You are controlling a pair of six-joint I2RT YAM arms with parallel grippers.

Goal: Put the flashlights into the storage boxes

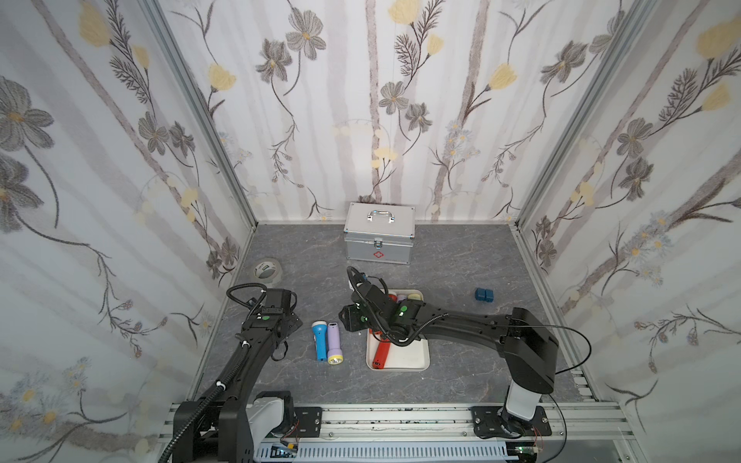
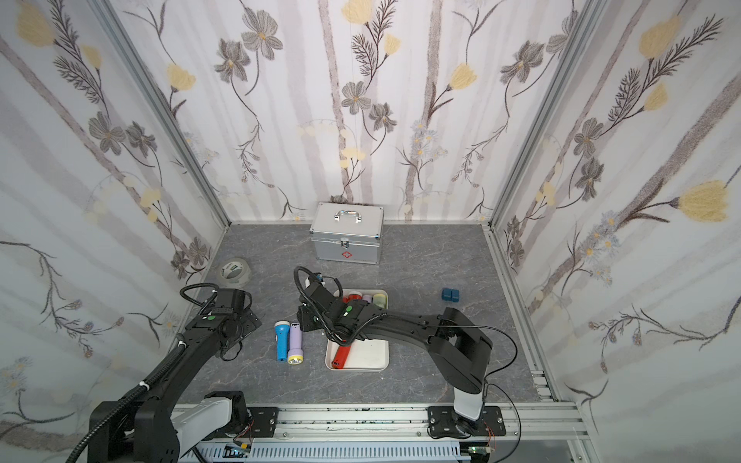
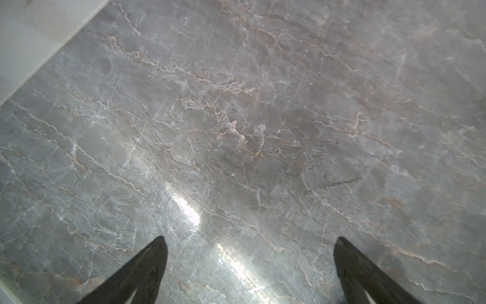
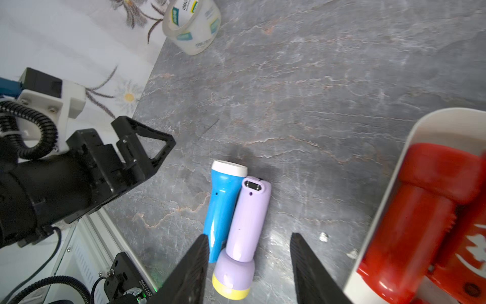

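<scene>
Side by side on the table, outside the box, lie a blue flashlight (image 4: 220,205) and a lilac flashlight (image 4: 248,220). To their right, the white storage box (image 2: 369,355) holds red flashlights (image 4: 411,225) and some pale items mostly covered by my right arm. My right gripper hovers over the space between the lilac flashlight and the box; its fingers stand apart around empty air, with the lilac flashlight lower down in the right wrist view. Left of the blue flashlight, my left gripper is open above bare table.
A silver case (image 1: 379,239) stands against the back wall. A tape roll (image 1: 268,271) lies at the left edge and a small dark blue object (image 1: 484,294) at the right. Free table surrounds the flashlights.
</scene>
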